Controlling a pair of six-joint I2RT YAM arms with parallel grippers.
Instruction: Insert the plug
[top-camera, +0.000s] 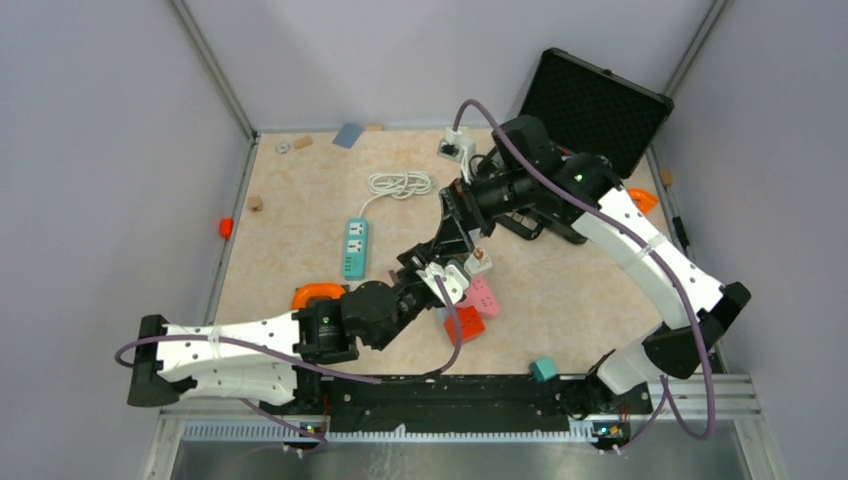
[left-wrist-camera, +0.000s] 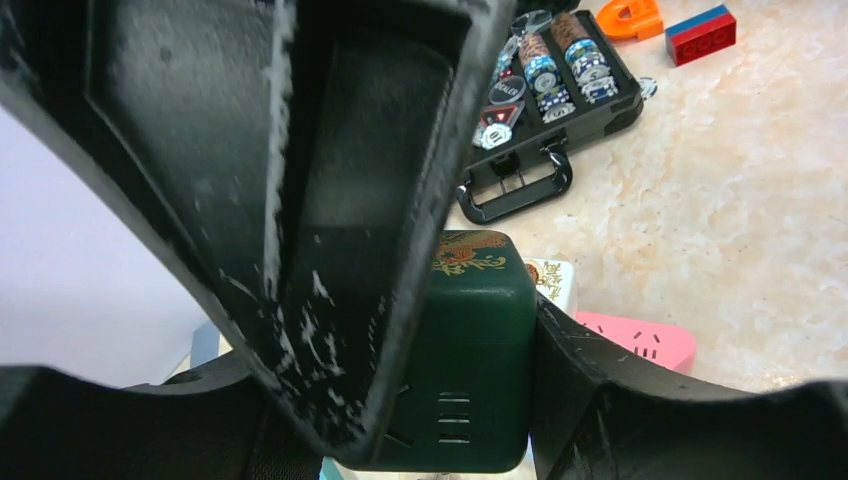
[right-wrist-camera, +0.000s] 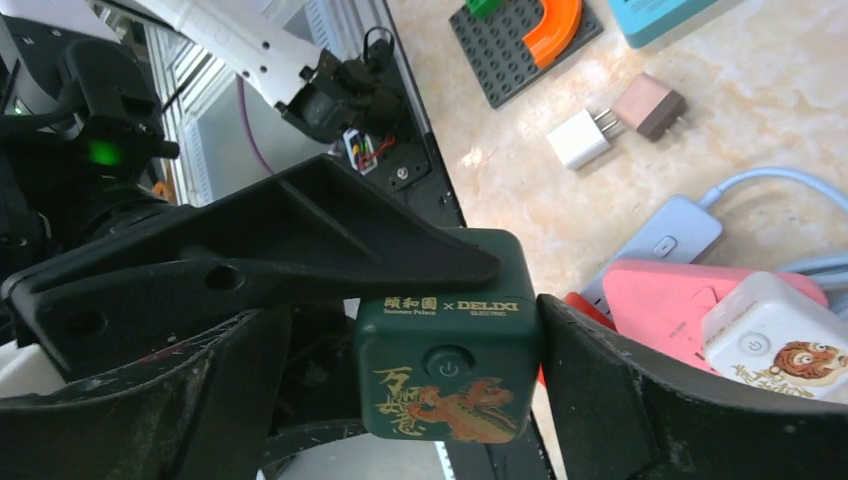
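Note:
A dark green cube-shaped plug with gold lettering and a painted dragon is held by my left gripper, which is shut on it. My right gripper is open, its fingers on either side of the cube in the right wrist view; whether they touch it is unclear. One right finger blocks much of the left wrist view. A pink power strip lies on the table with a white cube on it. In the top view both hands meet above that area and hide the green cube.
A teal power strip lies left of the hands, with a coiled white cable behind it. An open black case stands at the back right. A red block sits in front of the pink strip. The right tabletop is mostly clear.

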